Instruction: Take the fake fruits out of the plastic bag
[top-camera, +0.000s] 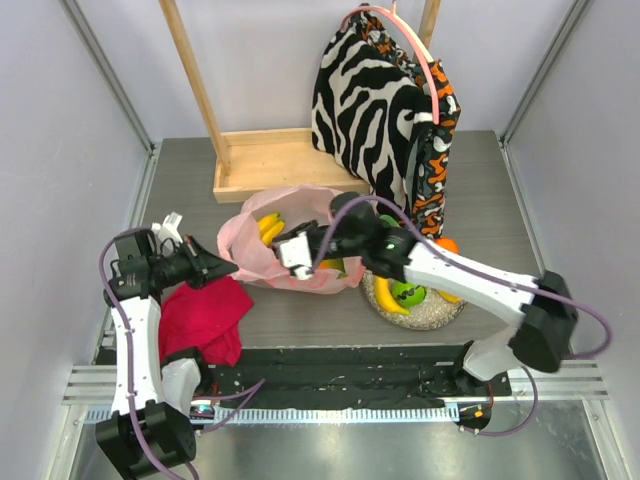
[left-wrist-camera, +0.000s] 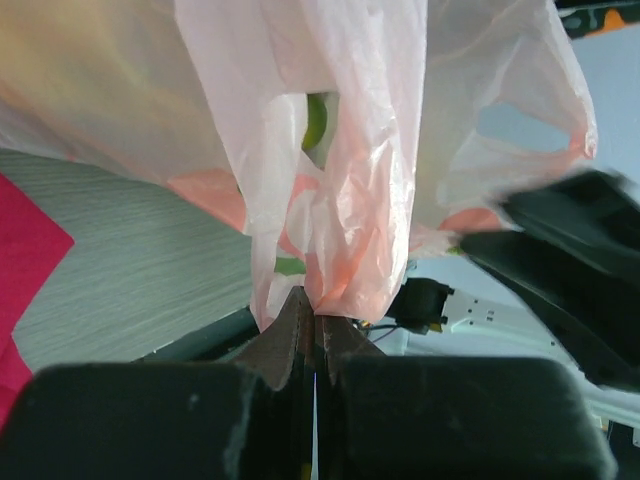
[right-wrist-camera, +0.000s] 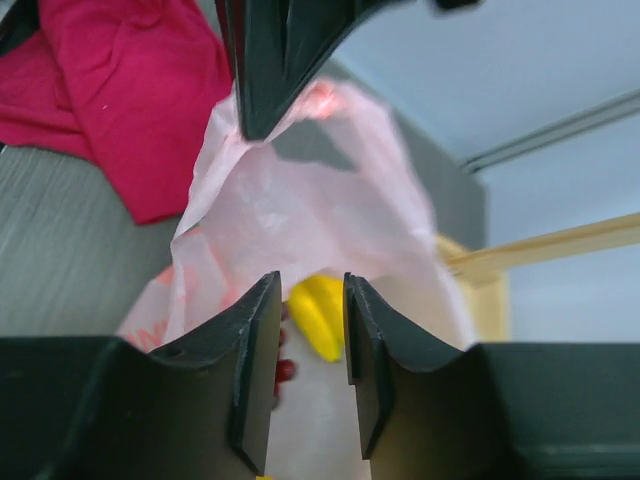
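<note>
The pink plastic bag (top-camera: 244, 240) lies open mid-table, yellow bananas (top-camera: 270, 227) inside. My left gripper is shut at the bag's left edge, pink plastic (left-wrist-camera: 355, 240) at its tips; whether any is between them is unclear. My right gripper (top-camera: 296, 250) hangs over the bag's opening, blurred in the top view. In the right wrist view its fingers (right-wrist-camera: 255, 370) stand slightly apart, nothing clearly visible between them, above a yellow fruit (right-wrist-camera: 320, 320) and red grapes (right-wrist-camera: 285, 368).
A bowl (top-camera: 440, 312) of fruit sits at right. A red cloth (top-camera: 205, 320) lies front left. A wooden tray (top-camera: 265, 160) and zebra-print fabric (top-camera: 365, 110) stand behind. Bare table shows below the bag.
</note>
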